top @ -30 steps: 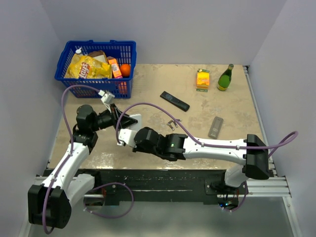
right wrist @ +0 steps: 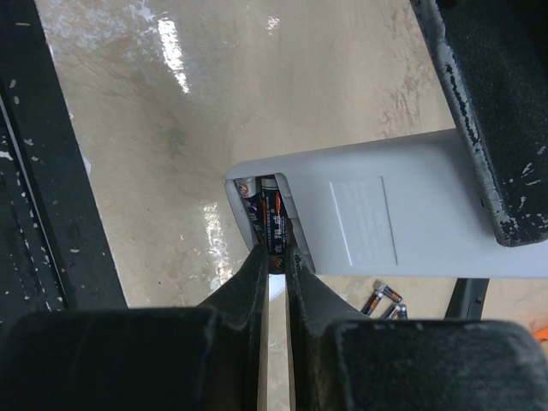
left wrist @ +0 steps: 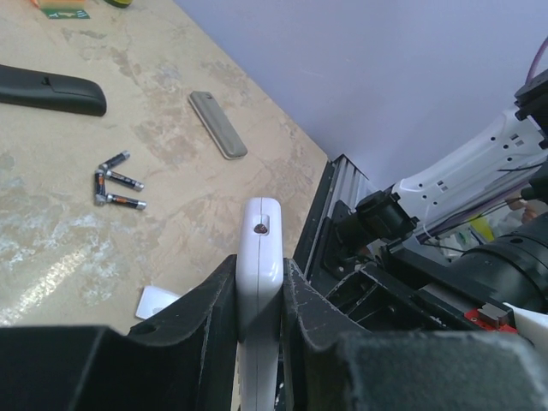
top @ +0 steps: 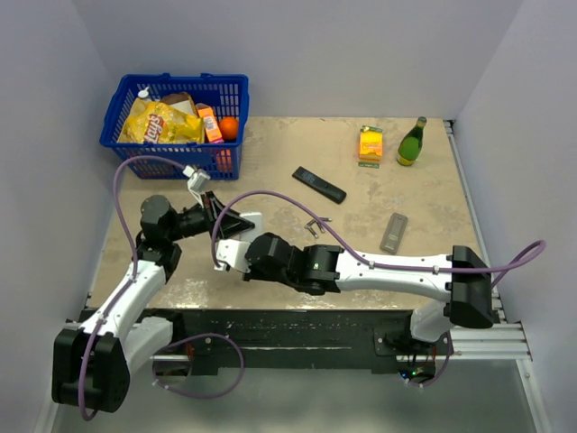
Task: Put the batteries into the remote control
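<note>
My left gripper is shut on the white remote, held edge-on in the left wrist view. In the right wrist view the remote's back shows its open compartment with two batteries lying side by side. My right gripper has its fingertips at the nearer battery's lower end, apparently shut on it. Several loose batteries lie on the table. A small white piece, probably the cover, lies below the held remote.
A black remote and a grey remote lie on the table. A yellow pack and green bottle stand at the back right, a blue basket at the back left. Both arms meet over the table's left-middle.
In the top view the left arm has shifted very slightly, by a few pixels. Otherwise little visible change.
</note>
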